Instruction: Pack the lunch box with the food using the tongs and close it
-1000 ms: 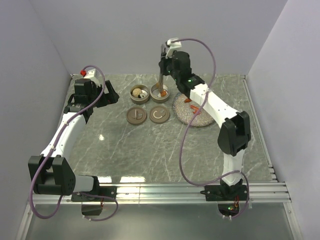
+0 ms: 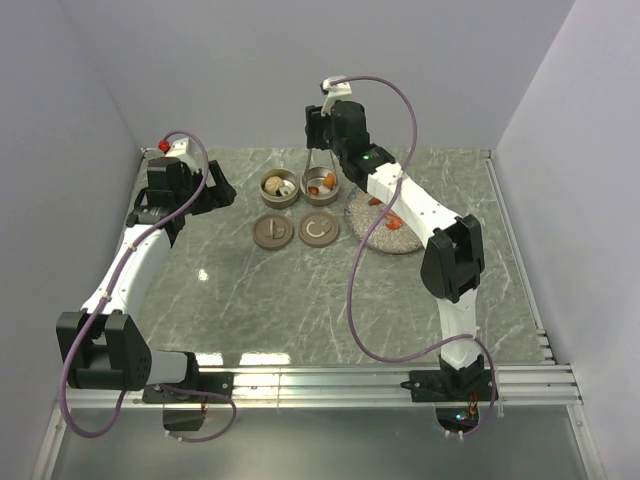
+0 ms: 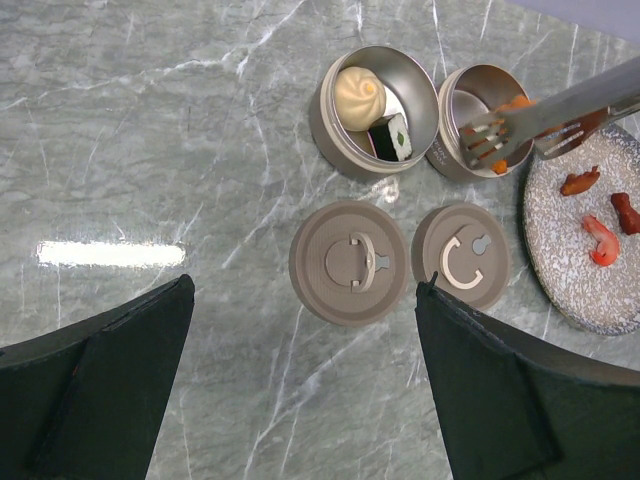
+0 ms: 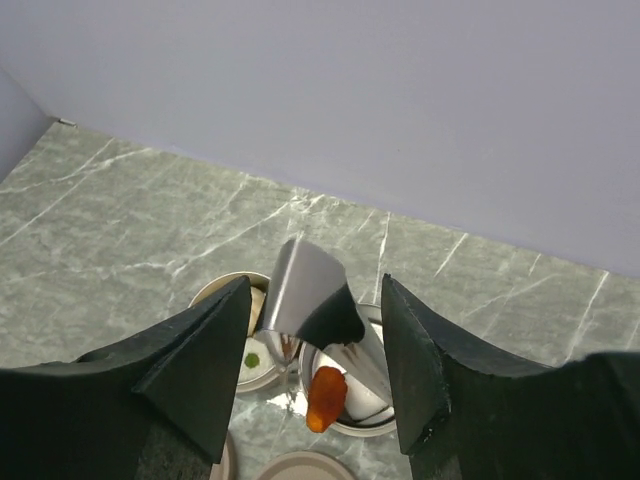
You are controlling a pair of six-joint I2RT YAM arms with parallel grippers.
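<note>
My right gripper (image 2: 318, 122) is over the right lunch box (image 2: 321, 197), part open and dropping steel tongs (image 4: 308, 295), whose tips reach into that box beside orange food (image 4: 326, 398). The left lunch box (image 3: 331, 138) holds a bun (image 3: 359, 97) and a sushi piece (image 3: 389, 137). Two round lids (image 3: 330, 300) (image 3: 470, 285) lie in front of the boxes. A speckled plate (image 3: 570, 295) at the right carries shrimp (image 3: 601, 244) and fried pieces (image 3: 580, 181). My left gripper (image 2: 210, 187) stands open at the left, nothing between its fingers.
The front and left of the marble table (image 2: 300, 310) are clear. Walls bound the back and both sides. My right arm reaches over part of the plate's side of the table.
The right gripper has shifted slightly left since a second ago, and the tongs now appear spread wider apart over the box. The left arm is unmoved.
</note>
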